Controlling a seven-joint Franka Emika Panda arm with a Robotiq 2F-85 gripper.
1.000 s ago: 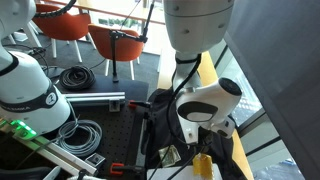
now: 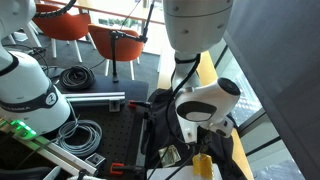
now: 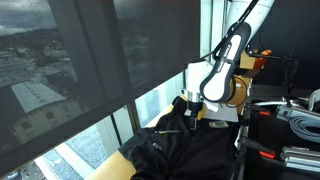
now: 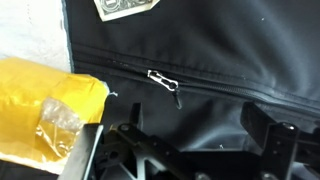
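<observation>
A black bag or garment [image 4: 215, 45] fills most of the wrist view, with a zipper running across it. Its silver zipper pull [image 4: 162, 79] lies near the middle, the dark tip hanging down. My gripper is open above the fabric, one finger on either side of the pull in that view, nothing held between them. In exterior view 1 the arm reaches down over the dark fabric [image 2: 160, 118], and the gripper tips are hard to make out. Exterior view 2 shows the same fabric [image 3: 150, 152] spread below and in front of the arm.
A yellow package [image 4: 45, 110] with a clear patch lies close to my left finger, by a white sheet [image 4: 35, 28]. A banknote [image 4: 122, 6] lies at the top edge. Coiled cable [image 2: 78, 137] sits near another arm [image 2: 25, 90] at left.
</observation>
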